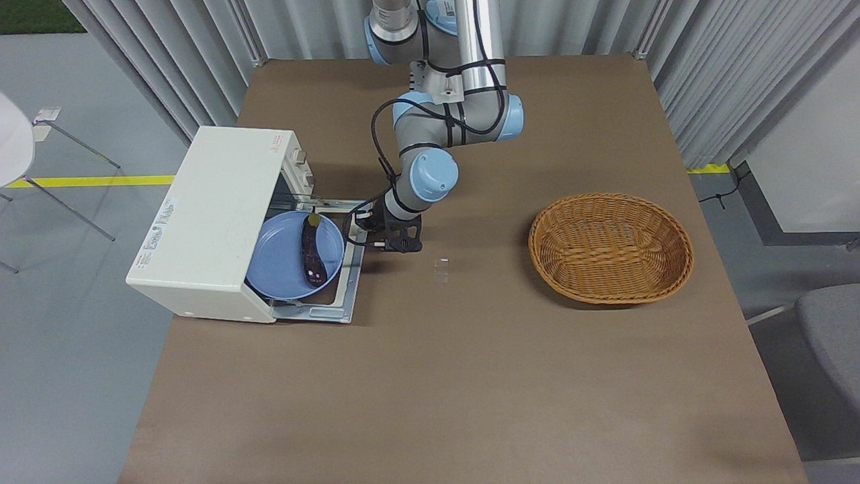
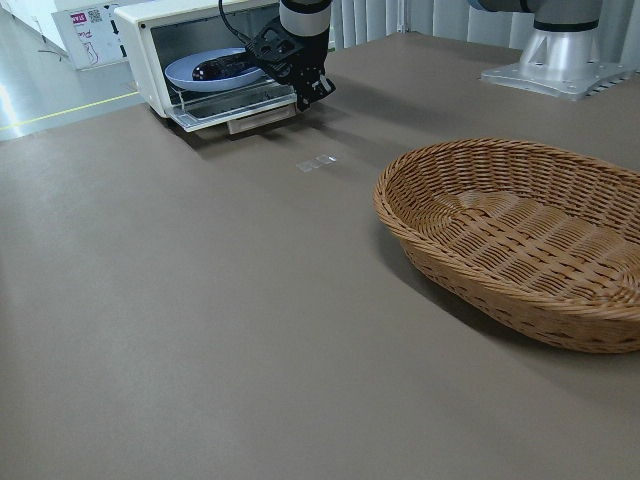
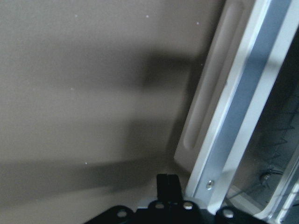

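A white oven point(image 1: 205, 218) stands on the left of the table with its front opening to the right and its glass door folded down. A blue plate point(image 1: 278, 262) sits there, carrying a dark eggplant point(image 1: 314, 254). My black gripper is low at the outer edge of this door, right of the plate in the front view. In the wrist view its fingertips are together beside the pale metal edge point(image 3: 233, 107), with no object visible between them; whether they touch the edge is unclear.
A wicker basket point(image 1: 610, 247) rests on the right of the table point(image 1: 484, 379). A small clear piece point(image 1: 441, 270) lies between door and basket. The front and middle of the table are otherwise clear.
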